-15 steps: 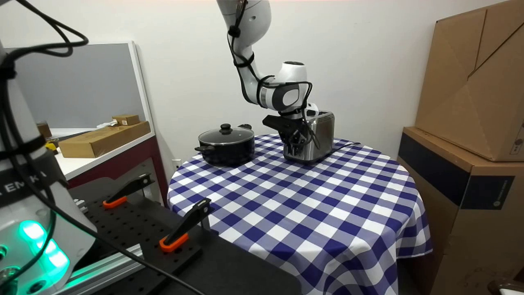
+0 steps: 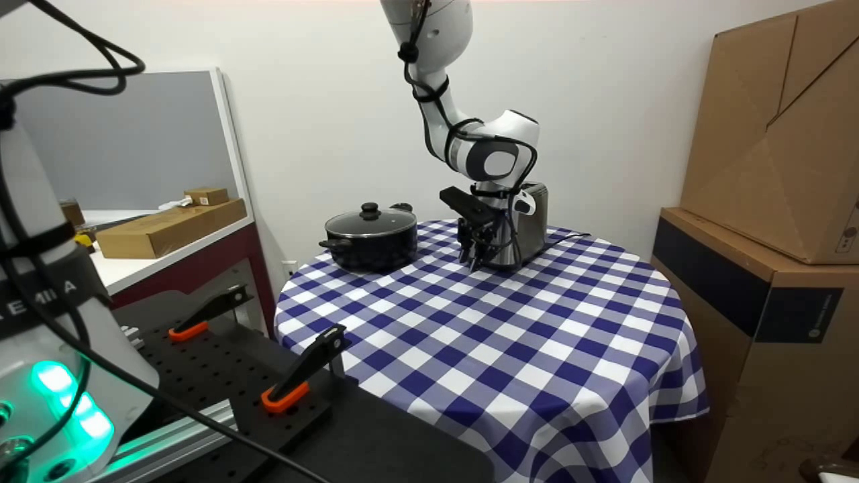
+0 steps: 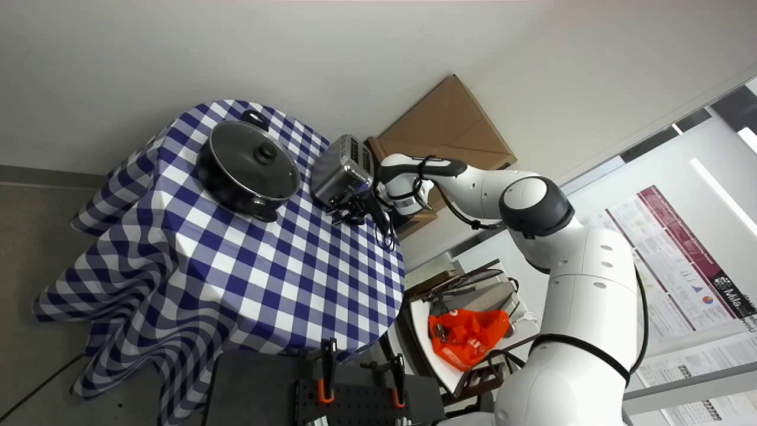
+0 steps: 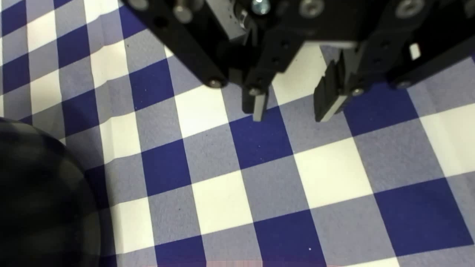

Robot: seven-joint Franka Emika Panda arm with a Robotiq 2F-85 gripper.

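My gripper is over the checked cloth in the wrist view. A gap separates its fingers, and only bare cloth shows between them. In exterior view 1 the gripper [image 2: 473, 259] is low over the table, in front of a silver toaster [image 2: 531, 225] and hiding part of it. Whether it touches the toaster [image 3: 327, 174] I cannot tell. To the left stands a black pot [image 2: 374, 248] with its glass lid [image 3: 248, 160] on. A large dark rounded shape, apparently the pot [image 4: 40, 200], fills the wrist view's lower left.
The blue-and-white checked tablecloth [image 2: 515, 354] is clear across the table's front and right. A black board with two orange-tipped clamps [image 2: 302, 374] borders the near left. Cardboard boxes [image 2: 773, 145] are stacked beyond the table's right edge.
Compared with a second ago, the arm has shifted right in exterior view 1 and the gripper has come down nearer the cloth. The pot and toaster have stayed in place.
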